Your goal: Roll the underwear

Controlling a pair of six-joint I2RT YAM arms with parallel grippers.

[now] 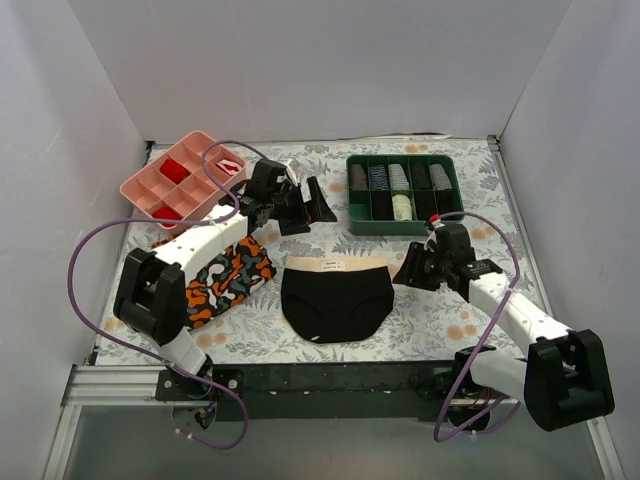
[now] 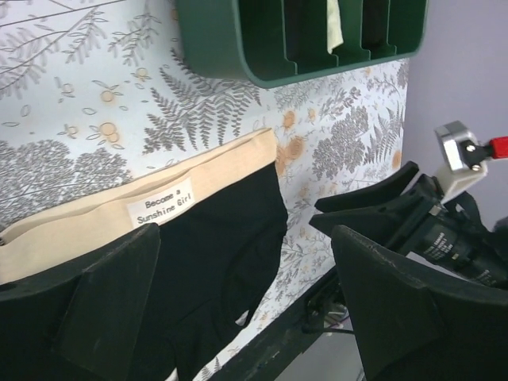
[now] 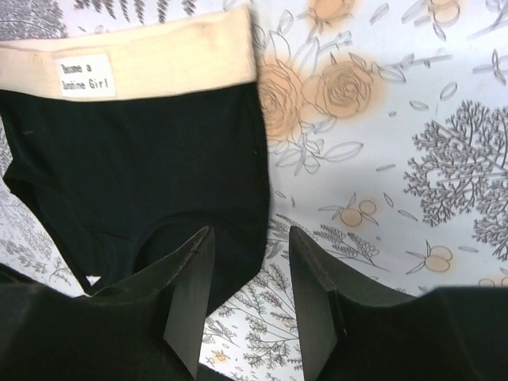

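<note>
Black underwear (image 1: 338, 303) with a beige waistband lies spread flat on the floral cloth, its waistband toward the back. A white label sits on the band, and its right end shows close up in the right wrist view, where the black fabric (image 3: 159, 159) lies smooth. My left gripper (image 1: 323, 192) hangs open behind the waistband, clear of the fabric. The right gripper (image 1: 408, 272) stands open just beyond the underwear's right side; nothing is between its fingers.
A green divided box (image 1: 360, 226) with rolled garments stands behind on the right. At the back left is a pink divided box (image 1: 135, 188) holding red items. Orange-and-black patterned fabric (image 1: 232, 280) lies under the left arm.
</note>
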